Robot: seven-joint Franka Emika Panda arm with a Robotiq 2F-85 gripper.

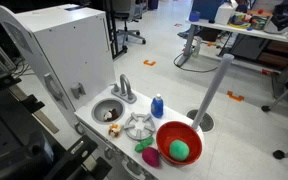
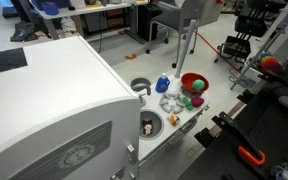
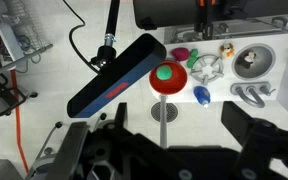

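Note:
My gripper stands open in the wrist view, high above the toy counter, with nothing between its dark fingers. A red bowl stands at the counter's right end, holding a round green object. Beside it lie a purple item and a slim green item. Behind the white burner rack is a blue bottle. At the left, a small sink has something small inside, and an orange item rests on its near side. The grey faucet stands behind the sink.
A white cabinet rises beside the sink. A pale post stands by the bowl. The floor past the counter is largely clear, with desks and chairs farther back.

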